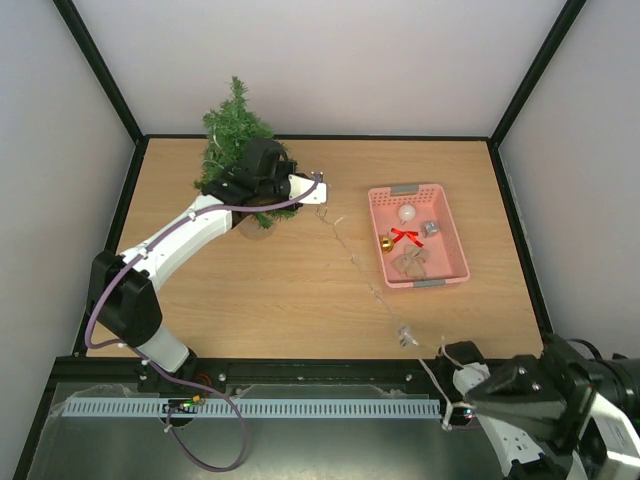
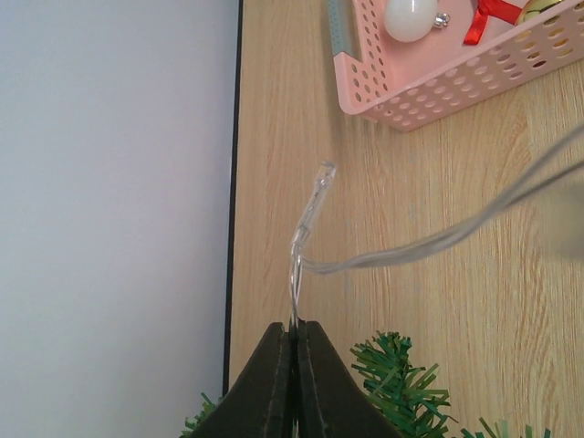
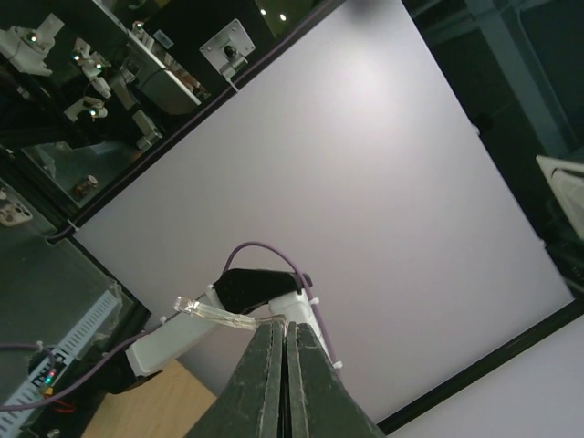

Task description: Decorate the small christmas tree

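Observation:
The small green tree [image 1: 230, 130] stands at the back left, partly behind my left arm. My left gripper is shut on a thin clear light string [image 2: 310, 210] over the branches. The string crosses the table toward the front right in the top view. My right gripper is shut on another part of it, whose clear end piece [image 3: 205, 308] pokes out above the fingertips. In the top view the right arm is raised high at the front right corner.
A pink basket [image 1: 455, 235] on the right holds a white ball [image 1: 407, 213], a gold bauble, a red bow [image 1: 405, 236], a silver ornament and a beige item. The middle of the table is clear apart from the string.

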